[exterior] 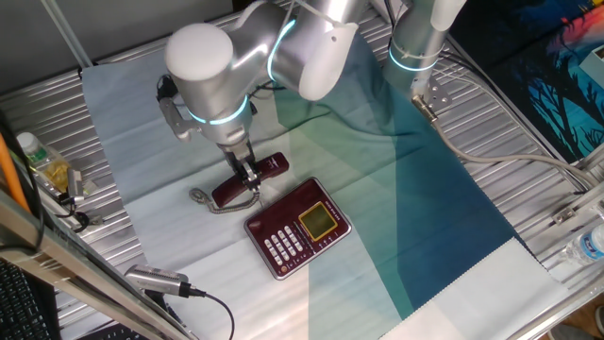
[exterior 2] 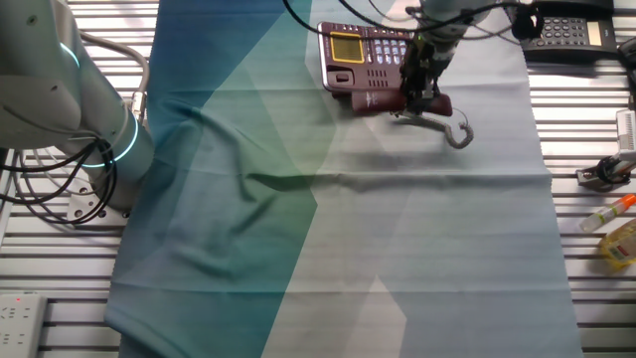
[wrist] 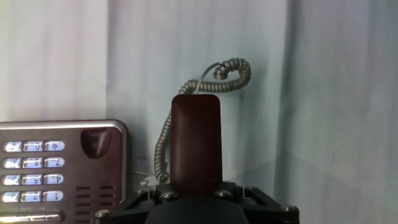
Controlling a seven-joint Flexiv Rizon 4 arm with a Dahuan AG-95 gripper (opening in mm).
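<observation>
A dark red telephone handset (exterior: 276, 165) lies across my gripper (exterior: 251, 182), which is shut around its middle. In the wrist view one end of the handset (wrist: 196, 140) sticks out straight ahead from between the fingers; the gripper body hides the rest. The matching phone base (exterior: 297, 227), with white keys and a small screen, rests on the cloth just beside the handset. A grey coiled cord (wrist: 214, 85) trails from the handset's end. In the second exterior view the handset (exterior 2: 378, 101) stands close along the base's edge; its height above the cloth is hard to tell.
The blue and grey cloth (exterior 2: 238, 229) is mostly bare. A grey cylindrical device (exterior: 158, 280) with a cable is beside the metal frame at the lower left. A black phone (exterior 2: 571, 35) and a bottle (exterior 2: 621, 244) are beyond the cloth's edge.
</observation>
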